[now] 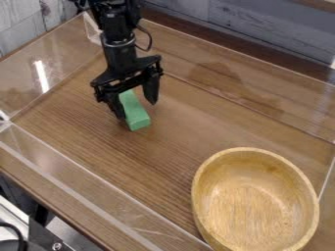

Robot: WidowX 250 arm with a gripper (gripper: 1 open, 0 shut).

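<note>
My black gripper [128, 84] comes down from the top of the view and stands open over a green block [132, 113], its fingers spread around the block's upper end. The block lies on the wooden table [157, 186], slightly tilted, its lower part uncovered. Whether the fingers touch it, I cannot tell.
A large pale yellow bowl [256, 160] sits at the lower right. The middle and upper right of the table are clear. A pale grey wall lies beyond the table's back edge, and dark equipment at the lower left corner.
</note>
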